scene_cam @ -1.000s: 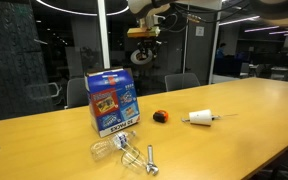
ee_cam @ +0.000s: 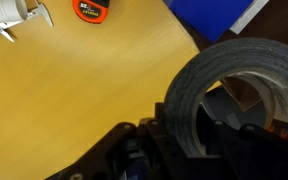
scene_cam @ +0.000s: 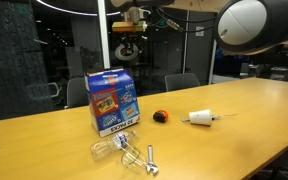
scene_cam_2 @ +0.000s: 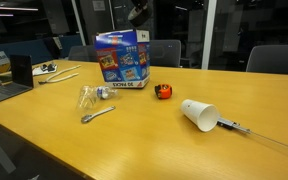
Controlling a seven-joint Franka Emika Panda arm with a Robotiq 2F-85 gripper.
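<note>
My gripper [scene_cam: 131, 36] is raised above the table, shut on a grey roll of tape [ee_cam: 187, 85]. The roll hangs below the fingers in exterior view 1 and shows as a dark shape [scene_cam_2: 139, 15] at the top of exterior view 2. In the wrist view it fills much of the right side. A blue snack box [scene_cam: 114, 102] stands upright on the table, lower than the gripper. Part of its blue side [ee_cam: 209, 14] shows beside the roll in the wrist view; the roll hides much of what lies beneath.
A red and black tape measure [scene_cam_2: 164, 91] sits right of the box. Farther right lie a white cup [scene_cam_2: 200, 115] and a caliper [scene_cam_2: 234, 126]. Clear glassware [scene_cam: 112, 146] and a wrench [scene_cam: 152, 160] are in front. The table's right side is largely clear.
In exterior view 1 my gripper has moved left and somewhat higher with the tape roll, coming closer to above the box. The things on the table have stayed put.
</note>
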